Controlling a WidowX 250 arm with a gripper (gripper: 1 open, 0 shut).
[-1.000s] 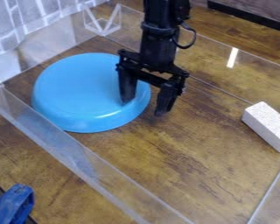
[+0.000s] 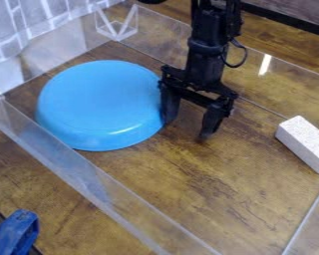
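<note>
A black robot arm with its gripper [image 2: 190, 111] reaches down from the top centre to the wooden tray floor, just right of a large blue rounded object [image 2: 99, 103]. The left finger is at or very near the blue object's right edge; the right finger is over bare wood. The fingers stand apart, with nothing clear between them.
A white speckled block [image 2: 303, 143] lies at the right. Clear plastic walls border the work area. A blue item [image 2: 13, 235] sits outside at the lower left. The front centre of the floor is bare wood.
The gripper has shifted slightly over the last second, staying by the blue object's right side. The blue object and white block look unmoved.
</note>
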